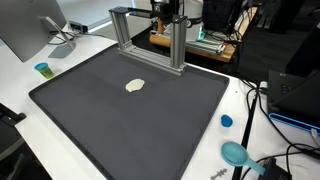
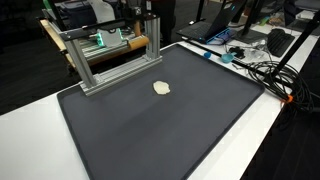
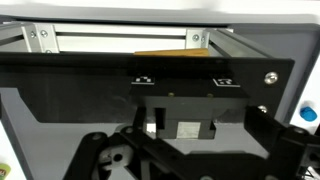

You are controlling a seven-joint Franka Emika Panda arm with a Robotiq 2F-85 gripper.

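A pale cream, roughly round flat piece [image 1: 135, 85] lies on the dark grey mat [image 1: 110, 120], and exterior view 2 shows the same cream piece [image 2: 161, 88] close to the metal frame. In the wrist view my gripper appears open, its dark fingers spread along the lower part of the picture. A wide black bar crosses this view and covers much of what is behind it. No held object can be made out. The fingertips are not clearly visible in either exterior view.
A silver metal frame [image 2: 115, 73] stands along the mat's edge. Beside the mat are a blue round item [image 1: 226, 121], a teal cup-like item [image 1: 238, 155] and a small green-blue cup [image 1: 44, 70]. Most of the mat is bare. Cables [image 2: 265, 70] run along the table's far side.
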